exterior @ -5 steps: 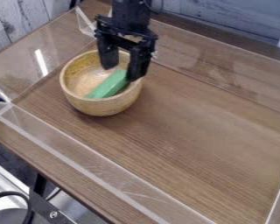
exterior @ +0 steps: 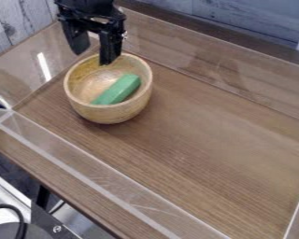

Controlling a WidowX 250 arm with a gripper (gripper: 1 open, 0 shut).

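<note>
A wooden bowl [exterior: 82,108] sits on the wooden table at the upper left, holding a green oblong object [exterior: 117,91] on the right side of its inside. My black gripper [exterior: 92,47] is above the back rim of the bowl, apart from the green object, open with its fingers spread and nothing seen between them.
The wooden table [exterior: 202,159] is clear to the right and front of the bowl. A dark cable [exterior: 7,211] lies at the bottom left, near the table's edge.
My gripper has moved left and up in the view, from above the bowl's right side to its back left. The bowl and green object look unchanged.
</note>
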